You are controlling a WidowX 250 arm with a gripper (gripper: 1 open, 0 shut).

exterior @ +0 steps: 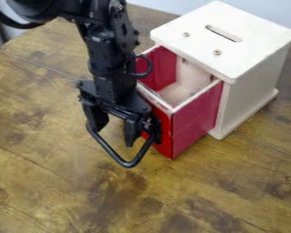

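A small cream wooden cabinet (pixel 240 75) with a slot and two knobs on top has its drawer (pixel 196 116) pulled out. The drawer has red-painted sides and a pale inside that looks empty. My black gripper (pixel 126 128) is low at the drawer's front left corner, the drawer's black curved handle below it. Whether it touches the drawer, and what is between its fingers, I cannot tell.
Bare wooden table (pixel 63 182) fills the left and front of the view and a strip to the right of the cabinet. A pale wall runs along the back.
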